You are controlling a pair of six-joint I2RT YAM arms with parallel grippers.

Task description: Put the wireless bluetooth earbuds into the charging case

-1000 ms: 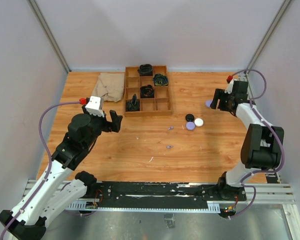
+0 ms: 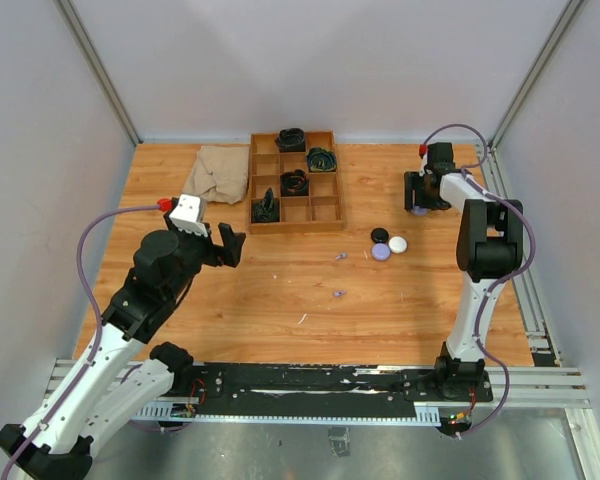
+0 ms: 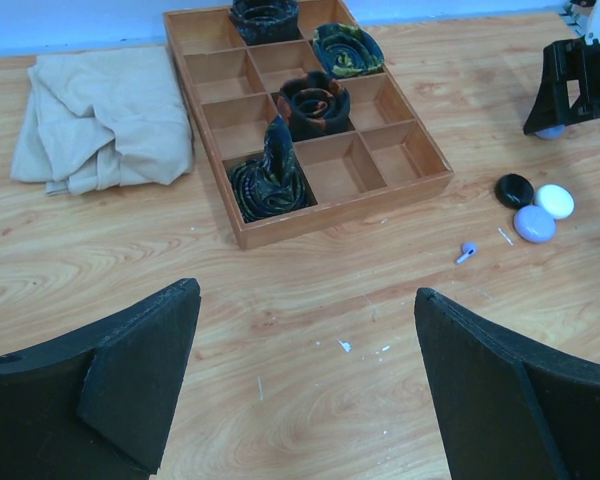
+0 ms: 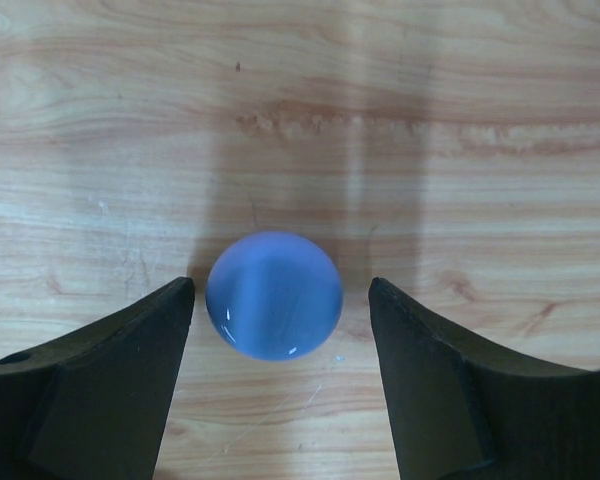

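Note:
My right gripper (image 2: pixel 416 190) is part open around a round purple-blue case (image 4: pixel 274 295) at the back right of the table; its fingertips flank it, with small gaps visible in the right wrist view. My left gripper (image 2: pixel 223 244) hangs open and empty over the left of the table. Two small earbud pieces, one upper (image 2: pixel 341 256) and one lower (image 2: pixel 338 293), lie on the middle right, near a black round case (image 2: pixel 379 235), a white one (image 2: pixel 397 245) and another purple one (image 2: pixel 381 251).
A wooden compartment tray (image 2: pixel 325 213) holding several dark coiled items stands at the back middle, beside a folded beige cloth (image 2: pixel 216 174). The front middle of the table (image 2: pixel 280 320) is largely clear.
My right gripper has moved leftward from the table's right side to over the purple case at the back right, the arm straightening. The left arm has not moved.

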